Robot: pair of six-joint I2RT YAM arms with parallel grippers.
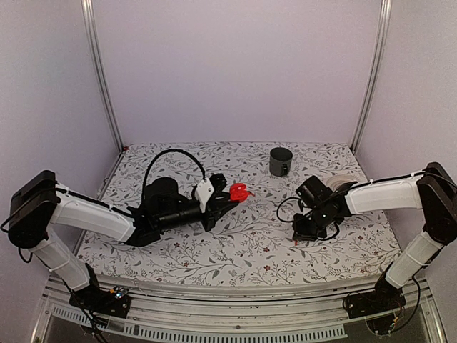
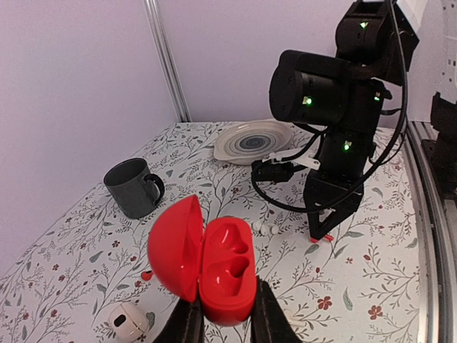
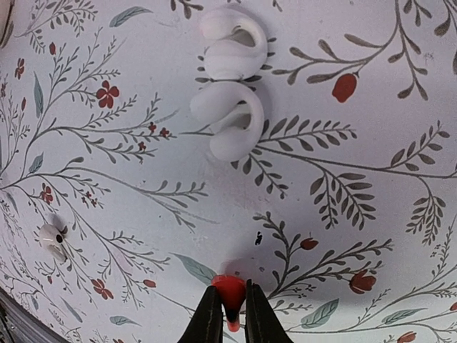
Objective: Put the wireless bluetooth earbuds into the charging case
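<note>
My left gripper holds the red charging case (image 2: pixel 227 271), lid open with two empty-looking wells, raised above the table near the middle. My right gripper is low over the table at the right, its fingertips at a red earbud (image 3: pixel 230 289) lying there; whether they grip it is hard to tell. In the right wrist view two white curled pieces (image 3: pixel 232 43) lie beyond it, and a small white object (image 3: pixel 53 239) lies to the left.
A dark mug (image 1: pixel 280 161) stands at the back. A pale plate (image 2: pixel 235 146) sits at the right rear, behind the right arm. A white item (image 2: pixel 128 321) lies near the left gripper. The table's front is mostly clear.
</note>
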